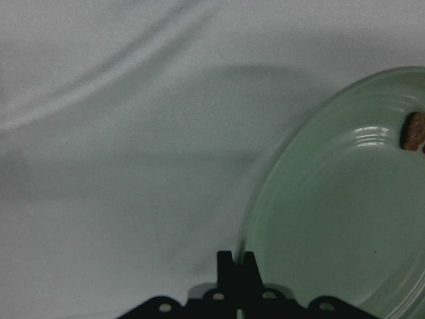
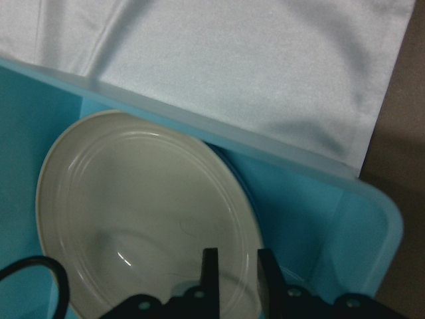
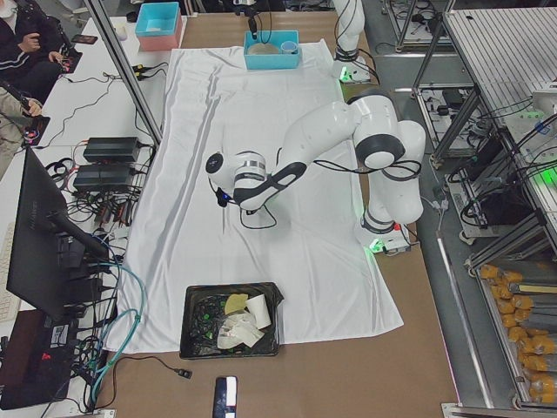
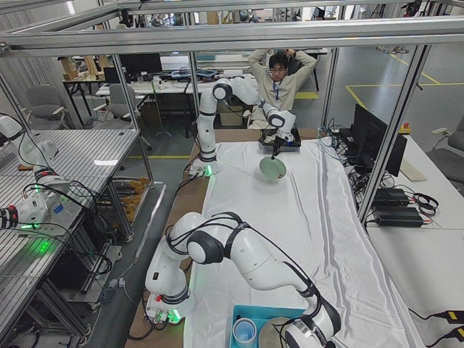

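Observation:
A pale green plate [image 1: 335, 212], with a small brown piece [image 1: 412, 131] near its rim, shows in the left wrist view. My left gripper is shut on the plate's edge. In the camera right view the plate [image 4: 272, 168] appears above or on the cloth under that gripper. My right gripper stands open over the rim of a cream plate [image 2: 146, 186] inside a light blue bin [image 2: 345, 239]; whether it touches the plate I cannot tell.
A white cloth [image 3: 287, 305] covers the table, largely clear in the middle. A black tray [image 3: 187, 322] with yellow and white items sits at one end. A blue cup [image 4: 245, 330] is in the blue bin. Monitors and cables line one long side.

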